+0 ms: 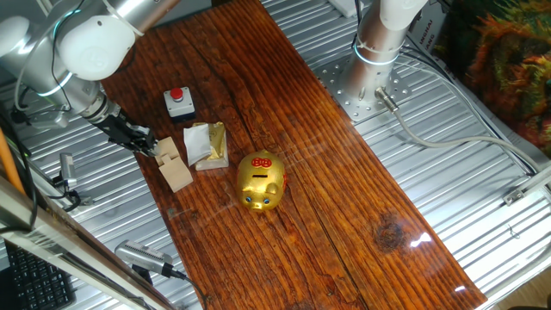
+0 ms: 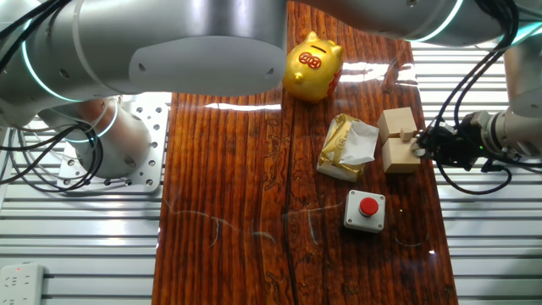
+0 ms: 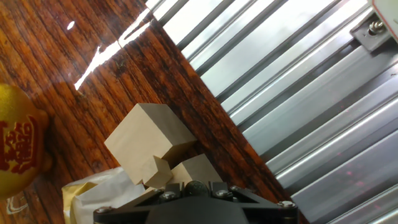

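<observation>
Two plain beige blocks lie close together near the table edge, the farther block (image 3: 149, 140) and the nearer block (image 3: 199, 171). A small beige cube (image 3: 157, 172) sits against them, where the two meet. My gripper (image 1: 151, 145) is low at the table edge, its tip right beside the nearer block (image 2: 400, 156). In the wrist view the black fingers (image 3: 169, 195) are drawn in toward the middle at the bottom edge, over part of the nearer block. Their tips are foreshortened, so whether they are shut or grip anything is unclear.
A white and gold packet (image 2: 349, 147) is close beside the blocks. A red button box (image 1: 179, 103) and a golden piggy bank (image 1: 261, 182) stand on the wooden table (image 1: 344, 207). My own arm's base (image 1: 370, 77) stands across the table. The table's front left part is clear.
</observation>
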